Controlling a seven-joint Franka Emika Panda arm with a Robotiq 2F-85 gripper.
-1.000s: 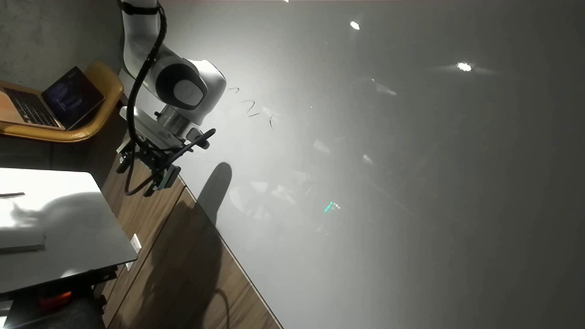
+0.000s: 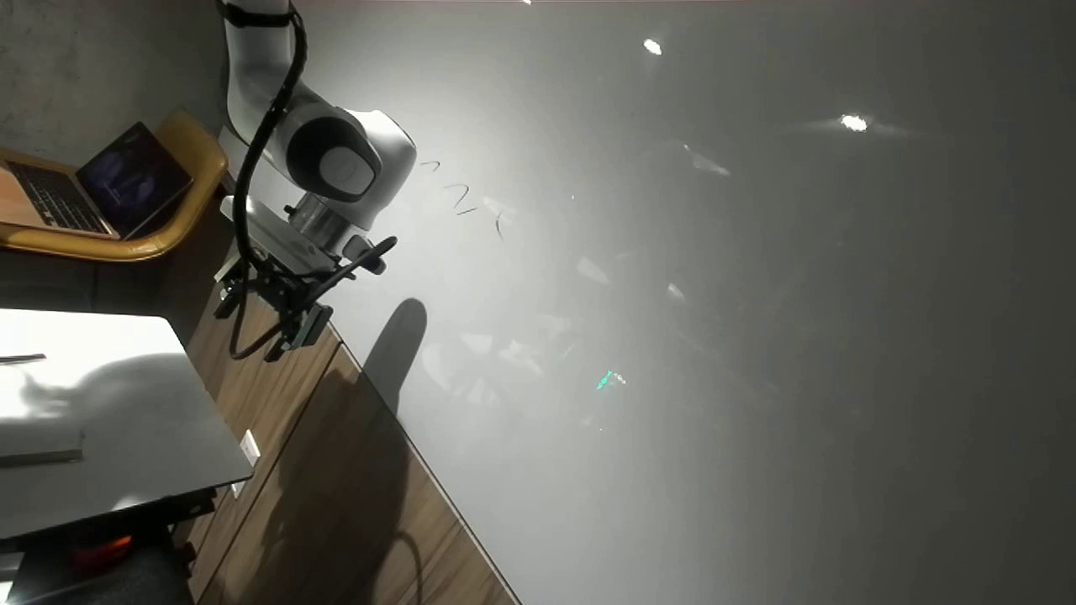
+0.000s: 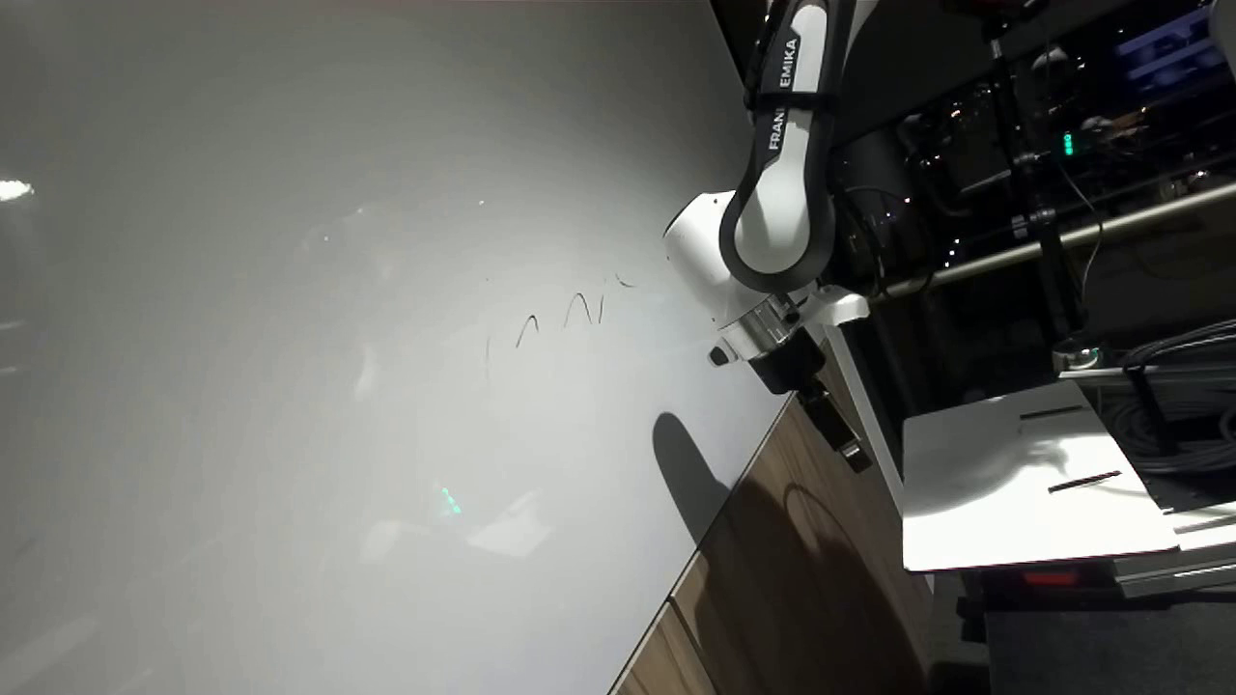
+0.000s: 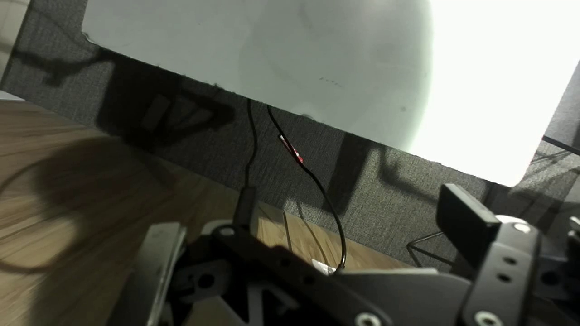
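My gripper stands open, its two fingers wide apart and nothing between them. In exterior view 1 the gripper hangs in front of the wood panelling, just off the lower edge of the whiteboard. Several thin dark marker strokes run across the whiteboard beside the arm; exterior view 2 shows these strokes too. On the white table lie a dark thin stick and another slim dark bar. Both lie well away from my fingers.
A laptop rests on a yellow chair near the arm. Black cables hang between the wood and the table edge. The arm's own cable loops around the gripper. Air in front of the whiteboard is free.
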